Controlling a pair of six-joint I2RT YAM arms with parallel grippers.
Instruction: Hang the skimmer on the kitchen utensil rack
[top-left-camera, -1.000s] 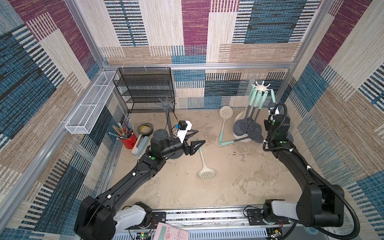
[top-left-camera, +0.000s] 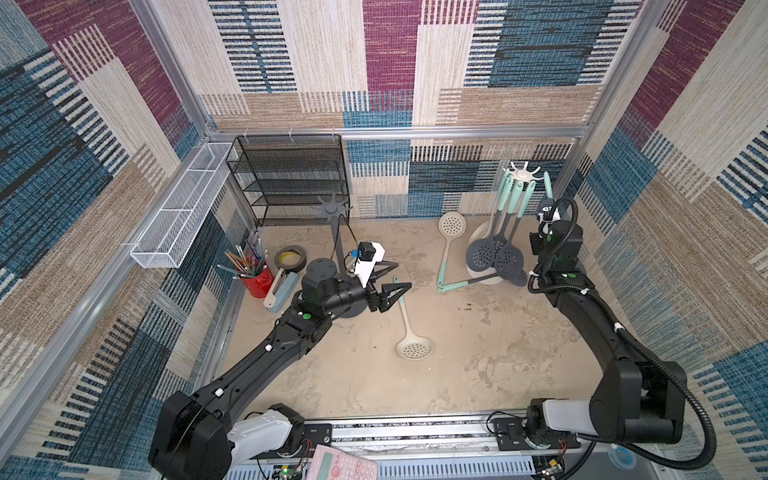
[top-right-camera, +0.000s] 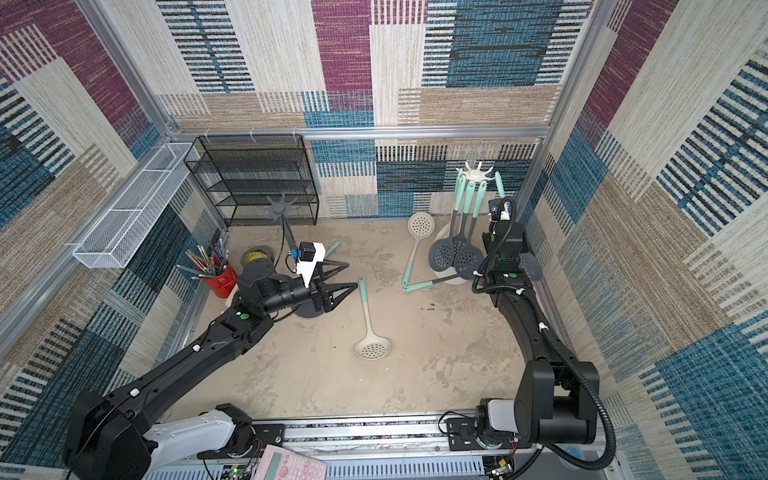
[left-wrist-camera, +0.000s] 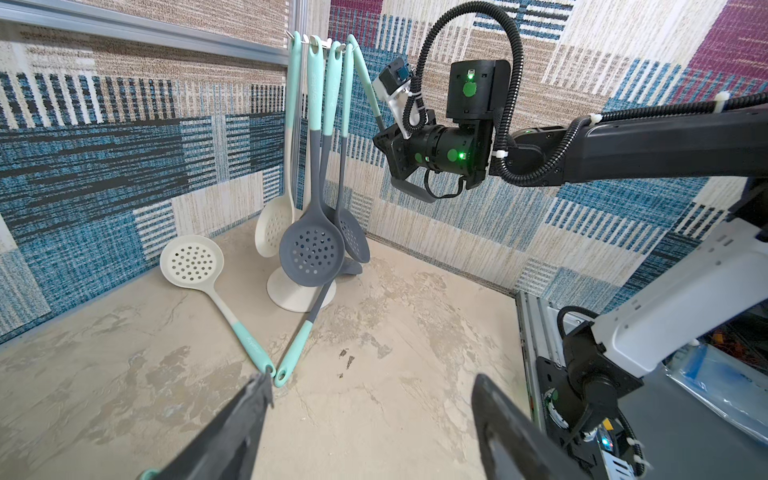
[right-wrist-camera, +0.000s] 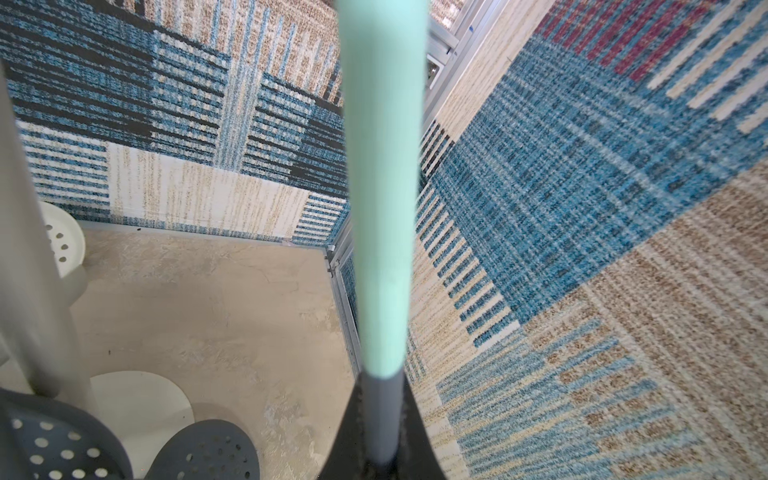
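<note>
My right gripper is shut on the grey shaft of a mint-handled utensil (right-wrist-camera: 380, 200), held upright beside the white rack (top-left-camera: 524, 171), its handle top near the hooks at the right; its head is mostly hidden behind the arm. Several skimmers and ladles, such as the grey skimmer (left-wrist-camera: 310, 256), hang from the rack. My left gripper (top-left-camera: 396, 280) stands open over the middle-left of the table, empty. A cream skimmer (top-left-camera: 414, 347) lies below it; another cream skimmer (top-left-camera: 452, 225) lies left of the rack's base.
A grey utensil with mint handle (top-left-camera: 455, 285) lies before the rack. Black wire shelves (top-left-camera: 288, 176), a red pen cup (top-left-camera: 257, 284), tape (top-left-camera: 290, 258) and a second, grey stand (top-left-camera: 333, 209) occupy the left. The front right of the table (top-left-camera: 520, 360) is clear.
The right arm has shifted slightly up and toward the back with the held utensil, bringing its handle top a little higher beside the rack. The left arm has not visibly moved.
</note>
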